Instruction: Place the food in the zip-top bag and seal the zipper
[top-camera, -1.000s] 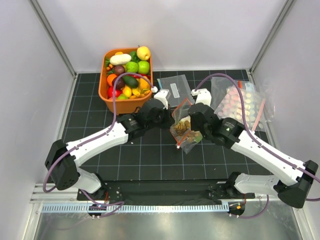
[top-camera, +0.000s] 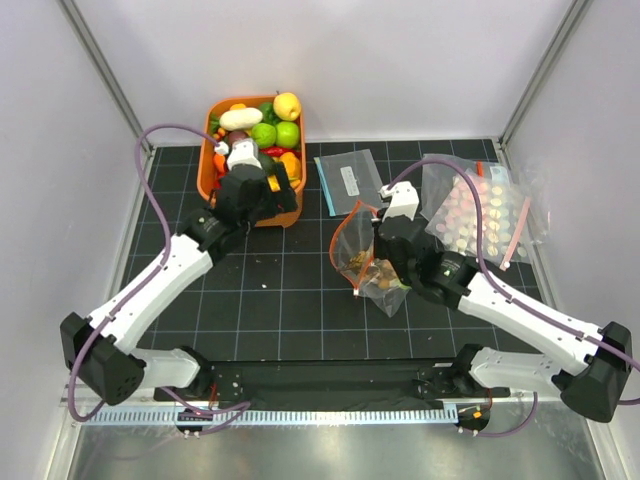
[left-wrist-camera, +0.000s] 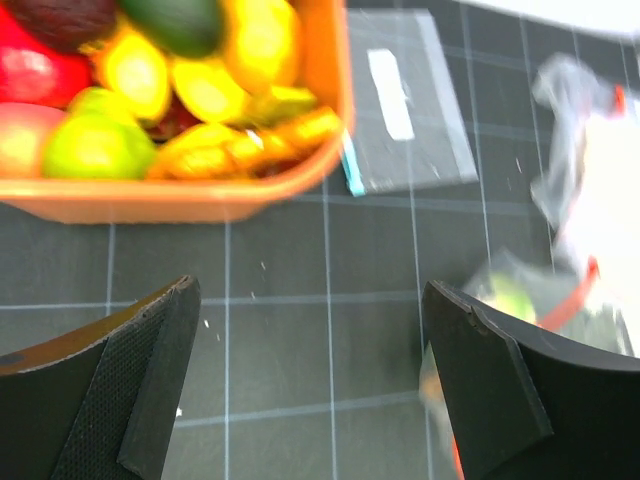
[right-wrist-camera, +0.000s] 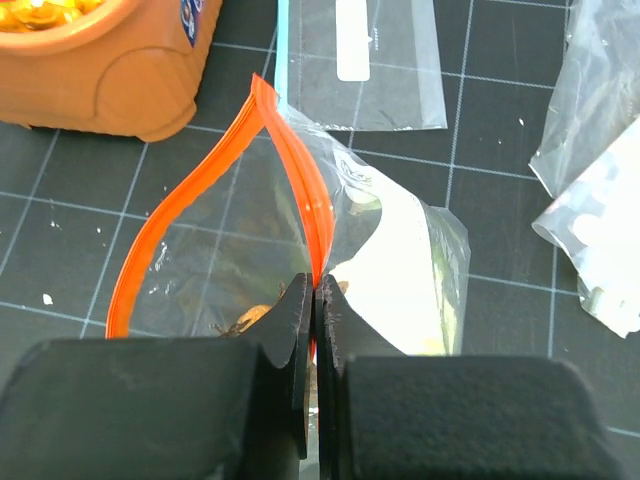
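A clear zip top bag with an orange zipper (right-wrist-camera: 190, 195) stands with its mouth spread; brownish and green food (top-camera: 362, 262) shows inside it. My right gripper is shut on the bag's orange rim at one side of the mouth. The orange bin (top-camera: 290, 216), heaped with fruit and vegetables, stands at the back left. My left gripper is open, nothing between its fingers, over the bin's front right part in the top view. In the left wrist view, the bag (left-wrist-camera: 515, 295) is partly hidden behind a finger.
A flat empty bag with a blue zipper (top-camera: 350, 180) lies behind the orange-zipped bag. More clear bags (top-camera: 490, 210), one holding round pieces, lie at the right. The dark gridded table (top-camera: 270, 310) is free at front left.
My left gripper was at the bag and has moved left and back to the bin. The bag's mouth now spreads wider; the right gripper stays at its rim.
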